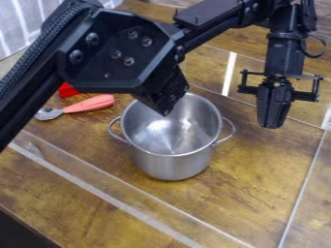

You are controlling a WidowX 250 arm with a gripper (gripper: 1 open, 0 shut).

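Observation:
My gripper point(273, 108) hangs from the arm at the right, above the wooden table, its fingers pointing down and shut with nothing visible between them. A large steel pot point(172, 150) with two side handles stands to the left of and a little below the gripper in the view, apart from it. Its inside looks empty where visible; part of its back rim is behind the arm.
A utensil with a pink handle point(89, 105) lies left of the pot, near a red object point(68, 90) partly hidden by the arm. Pale tape strips cross the table. The table is clear at the lower right.

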